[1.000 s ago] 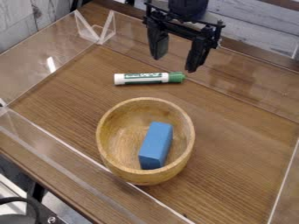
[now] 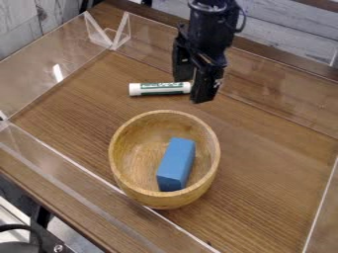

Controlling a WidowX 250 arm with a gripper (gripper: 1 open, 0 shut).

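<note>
My black gripper (image 2: pixel 201 81) hangs over the upper middle of the table in the camera view, fingers pointing down and standing open. Just left of it lies a white tube with a green label (image 2: pixel 154 89). Lower down, a tan round bowl (image 2: pixel 137 138) holds a blue block (image 2: pixel 177 162) lying in its right part.
The wooden table (image 2: pixel 264 168) has free room to the right of the bowl and at the left. Raised edges run along its back and sides. Some black cable shows at the lower left corner.
My gripper has turned and come forward and lower, now standing beside the tube's right end and partly hiding it. The bowl and blue block have not moved.
</note>
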